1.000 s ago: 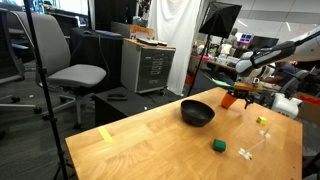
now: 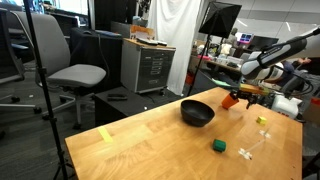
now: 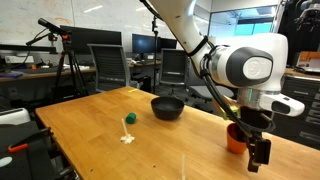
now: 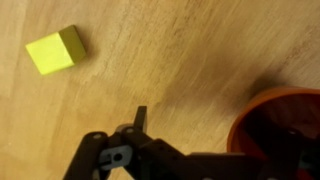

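An orange-red cup (image 3: 236,140) stands at the right of the table, and its rim (image 4: 239,138) shows at the lower right of the wrist view. My gripper is open above the table. One dark finger (image 4: 140,118) is over bare wood, and the other is over the cup's dark opening. From the side, my gripper (image 3: 245,142) hangs beside and over the cup; contact cannot be judged. A yellow block (image 4: 56,50) lies apart from the cup, at the upper left of the wrist view.
A black bowl (image 2: 197,112) stands mid-table, with a green block (image 2: 219,145) on the nearer side. A small white item (image 2: 245,154) lies flat close by. The table's left half (image 2: 130,155) is mostly clear. Office chairs and a cabinet stand beyond the table.
In exterior view 1 the arm and gripper have shifted slightly to the right, and more of the orange cup shows. The bowl and blocks stay put.
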